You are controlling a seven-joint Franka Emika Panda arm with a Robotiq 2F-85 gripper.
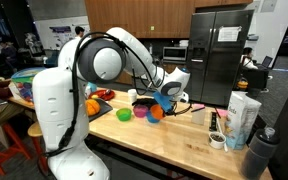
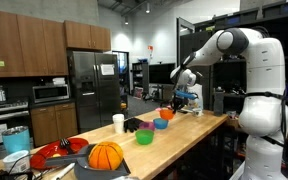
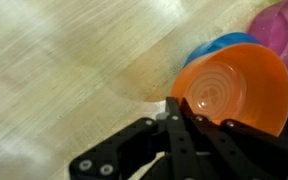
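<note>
In the wrist view, my gripper is shut on the rim of an orange bowl (image 3: 239, 88); the thin wall passes between the fingertips. Part of a blue bowl (image 3: 222, 42) shows behind and below it. In the first exterior view the orange bowl (image 1: 157, 111) sits tilted just above the blue bowl (image 1: 152, 119); whether the two touch I cannot tell. From the second exterior side, the orange bowl (image 2: 166, 114) also appears over the blue one (image 2: 160, 124).
A pink bowl (image 1: 140, 112) and a green bowl (image 1: 124, 115) stand beside the blue one. An orange ball (image 2: 106, 156) and a red pan (image 2: 59, 149) lie farther along. A dark canister (image 1: 260, 153) stands at the table's other end. Bare wood (image 1: 184, 143) lies between.
</note>
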